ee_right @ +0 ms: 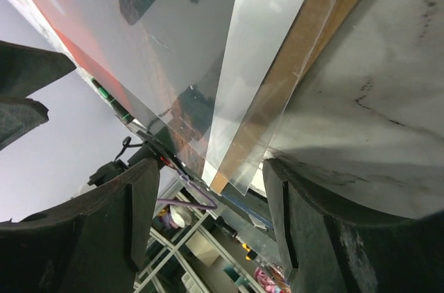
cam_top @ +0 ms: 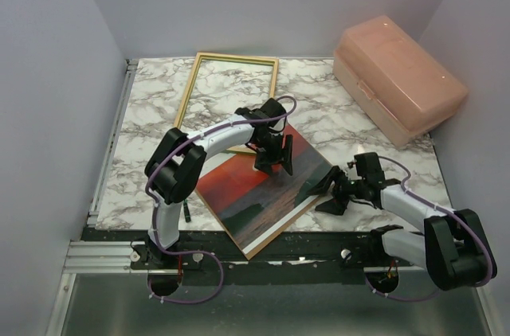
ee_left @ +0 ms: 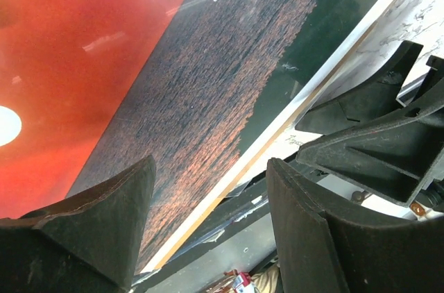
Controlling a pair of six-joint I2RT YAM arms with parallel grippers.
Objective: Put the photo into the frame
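Observation:
The photo [cam_top: 259, 205], a red, grey and dark green sunset print, lies askew on the marble table with a clear sheet and tan board along its edge. The empty wooden frame [cam_top: 191, 89] lies behind it. My left gripper [cam_top: 275, 165] is over the photo; its fingertips are apart in its wrist view, and whether anything is between them is unclear. My right gripper [cam_top: 327, 193] is at the photo's right edge, fingers apart around the clear sheet's edge [ee_right: 250, 161] and board edge.
A pink plastic box [cam_top: 398, 73] fills the back right. A dark green pen-like tool [cam_top: 186, 210] lies left of the photo. The table's left part is clear; its front edge is under the photo's lower corner.

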